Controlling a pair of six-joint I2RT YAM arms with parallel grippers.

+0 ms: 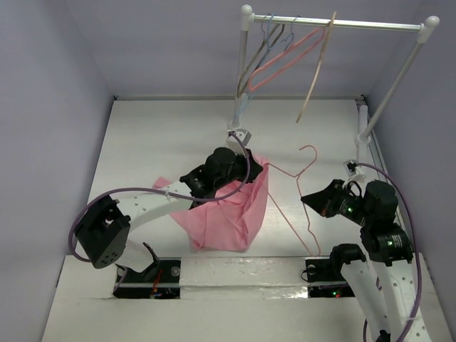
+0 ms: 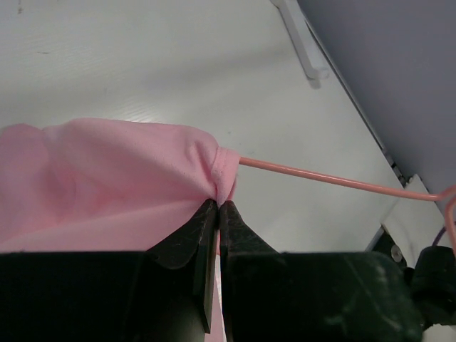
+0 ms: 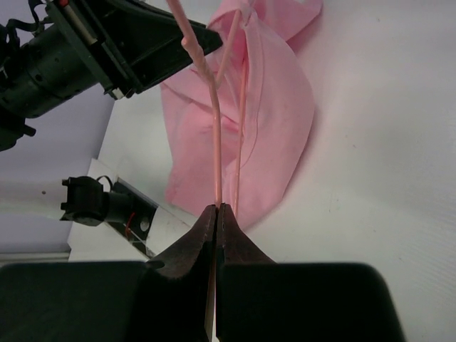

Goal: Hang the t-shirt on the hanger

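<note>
The pink t-shirt (image 1: 231,217) hangs gathered from my left gripper (image 1: 258,171), its lower part spread on the table. In the left wrist view the shirt's edge (image 2: 222,171) wraps round one end of the pink wire hanger (image 2: 320,176), and the left gripper is shut on the cloth just below. My right gripper (image 1: 305,199) is shut on the hanger's shoulder wire (image 1: 305,206). In the right wrist view the wire (image 3: 217,157) runs down into the right gripper's tips (image 3: 219,208). The hanger's other shoulder is outside the shirt.
A white rack (image 1: 342,25) stands at the back, with several hangers on its rail, among them a pink one (image 1: 285,60) and a pale one (image 1: 317,68). Bare table (image 1: 171,135) lies behind the left arm.
</note>
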